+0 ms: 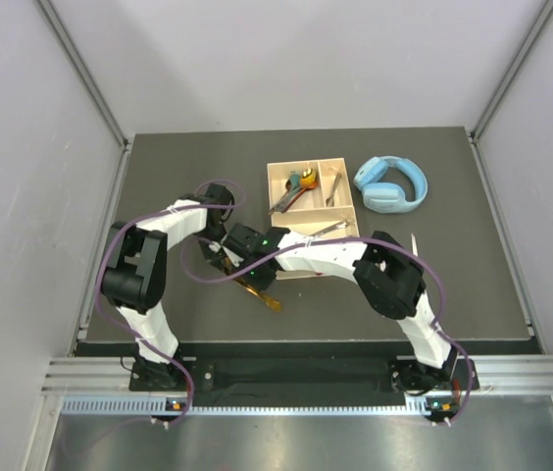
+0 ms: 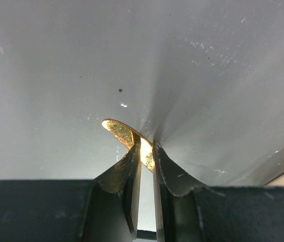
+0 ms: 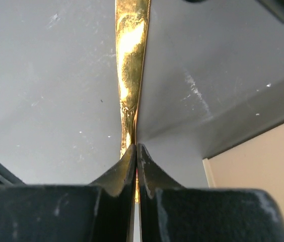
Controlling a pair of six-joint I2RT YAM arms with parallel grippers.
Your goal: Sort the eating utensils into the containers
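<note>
A gold knife (image 1: pixel 266 297) lies on the grey table, running diagonally below the two arms in the top view. In the left wrist view, my left gripper has its fingertips at the gold blade (image 2: pixel 118 130), slightly parted, with gold showing between them; whether they grip it is unclear. In the right wrist view, my right gripper is shut, its tips over the narrow part of the gold utensil (image 3: pixel 131 55), with nothing visibly held. The wooden divided container (image 1: pixel 345 201) holds several utensils.
Blue headphones (image 1: pixel 390 201) lie right of the container. A thin light utensil (image 1: pixel 414 245) is at the table's right. The table is clear at the back left and front left. Both arms are close together at centre left.
</note>
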